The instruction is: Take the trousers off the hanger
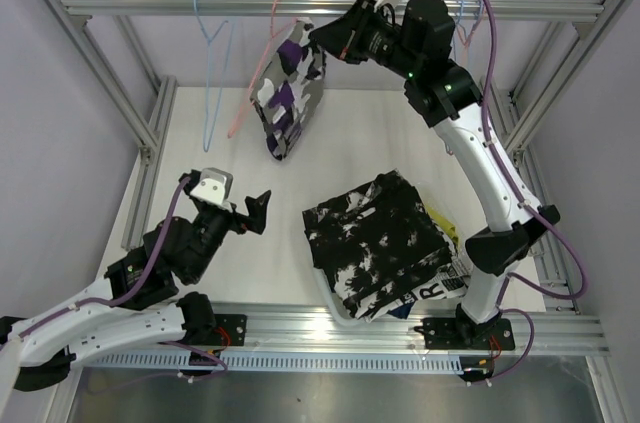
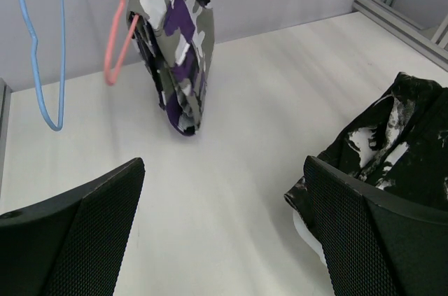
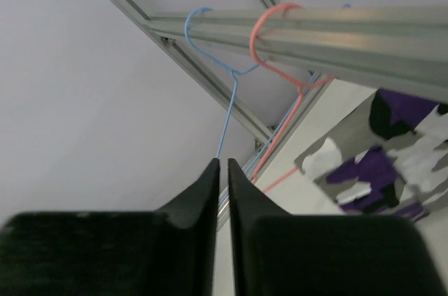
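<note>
Camouflage trousers (image 1: 290,93) in grey, white and purple hang from a pink hanger (image 1: 256,73) on the rail; the hanger's lower end pokes from their fold in the left wrist view. My right gripper (image 1: 338,41) is up at the rail, beside the trousers' top; in the right wrist view its fingertips are close together in front of hanger and cloth, with nothing visible between them. My left gripper (image 1: 252,213) stands low at the left, open and empty, below the trousers.
The rail (image 1: 150,4) carries a blue hanger (image 1: 214,73) at left and several hangers at right. A pile of dark patterned clothing (image 1: 375,243) lies at lower right of the white floor, whose left part is clear.
</note>
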